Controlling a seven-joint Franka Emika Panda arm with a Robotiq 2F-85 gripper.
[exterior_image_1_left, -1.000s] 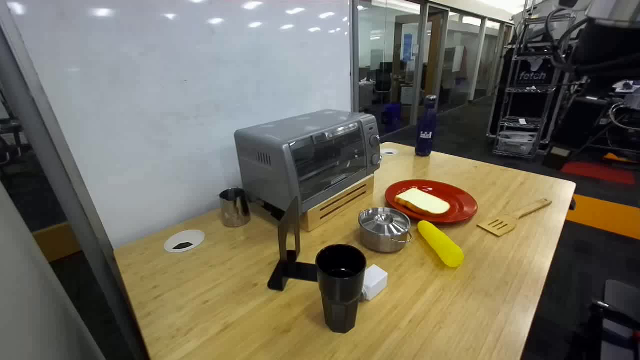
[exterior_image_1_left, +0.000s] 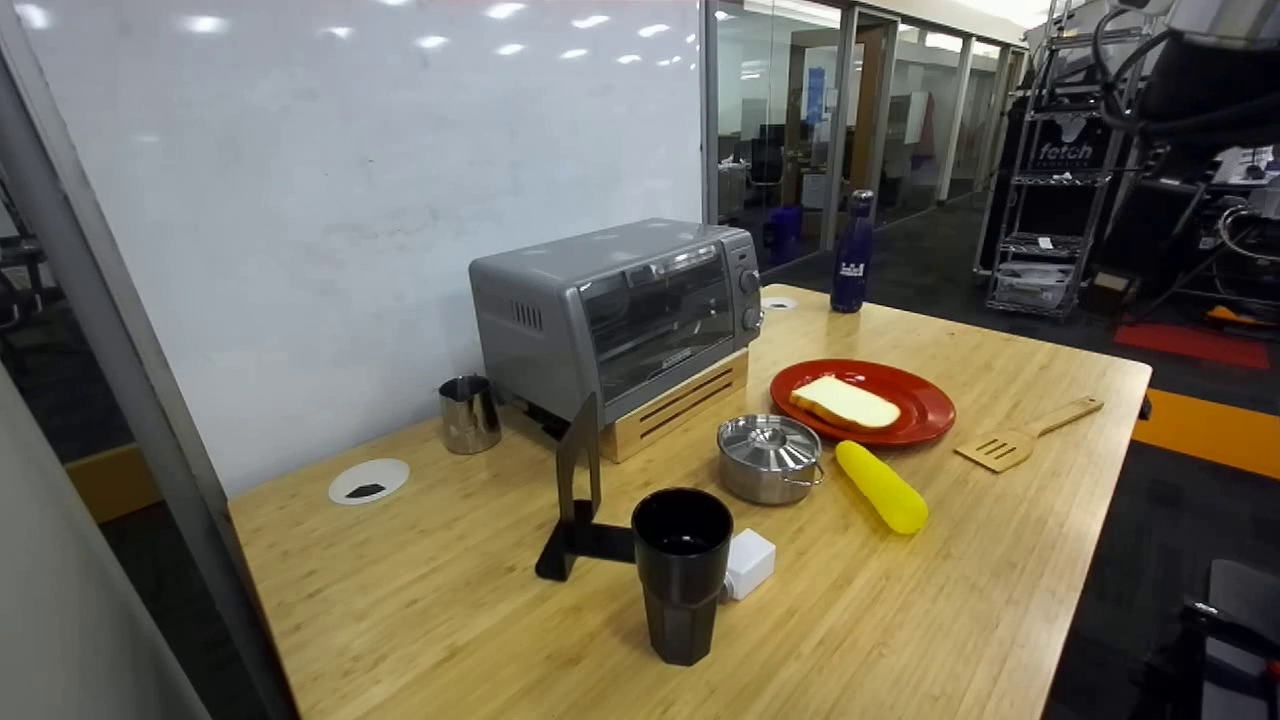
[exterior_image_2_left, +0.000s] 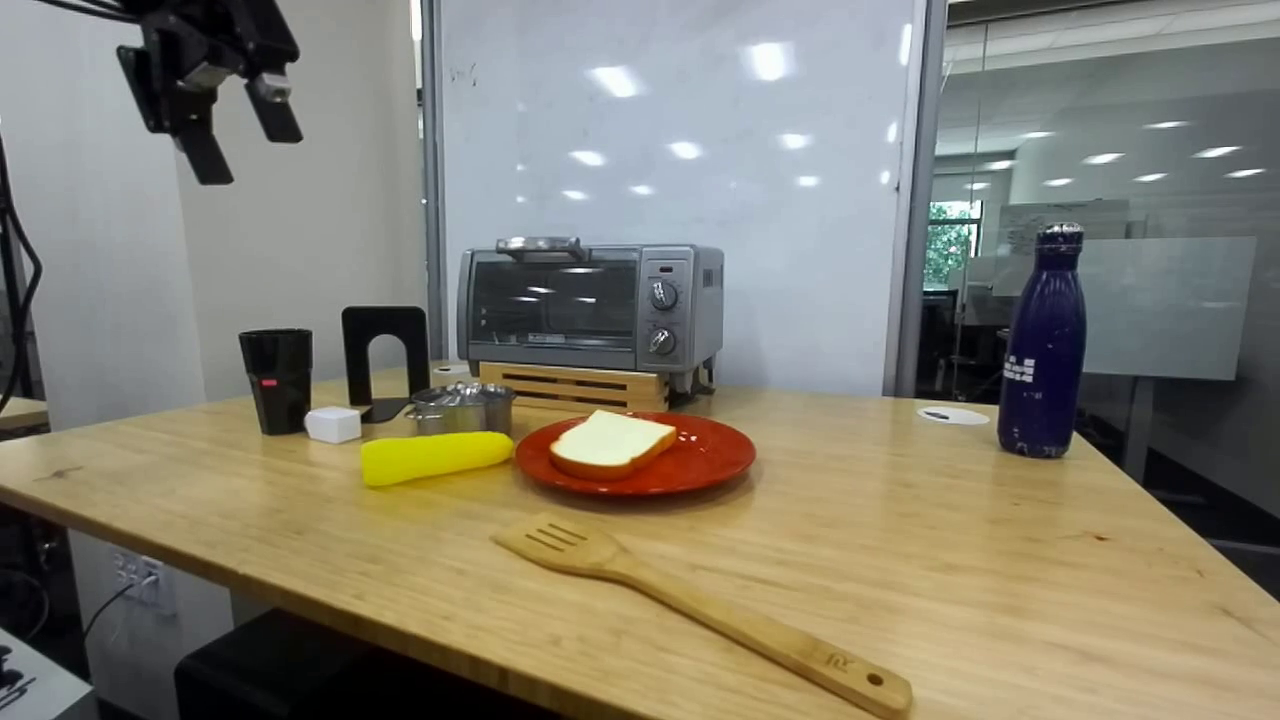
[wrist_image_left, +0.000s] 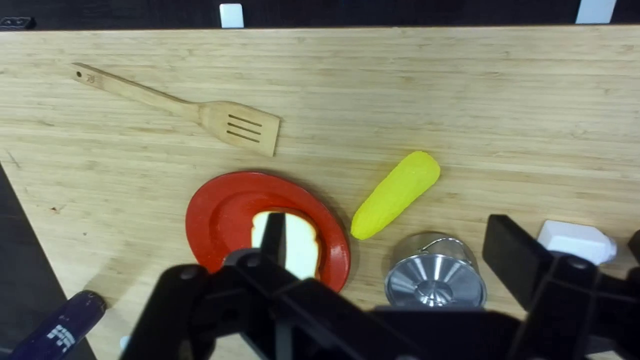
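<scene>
High above the table, my gripper (exterior_image_2_left: 244, 138) stands open and empty in exterior view 2. Its two dark fingers (wrist_image_left: 273, 234) are spread wide in the wrist view, over the table items. A slice of bread (exterior_image_1_left: 847, 403) lies on a red oval plate (exterior_image_1_left: 925, 425). Close to the plate is a yellow, elongated object (exterior_image_1_left: 884, 490). The small lidded steel pot (exterior_image_1_left: 769, 462) sits between it and the toaster oven (exterior_image_1_left: 624, 314). A wooden spatula (exterior_image_2_left: 708, 610) lies flat near the table's front edge. None of these touches the gripper.
A black cup (exterior_image_1_left: 680, 576), a white small bottle (exterior_image_1_left: 750, 563) and a black stand (exterior_image_2_left: 385, 348) cluster at one end. A steel pitcher (exterior_image_1_left: 469, 414) is beside the oven; a tall blue bottle (exterior_image_2_left: 1042, 348) stands at the other end. Bare table surrounds the spatula.
In exterior view 1, the dark arm at the upper right has shifted slightly, its lower end now a little higher. The objects on the table stay where they were.
</scene>
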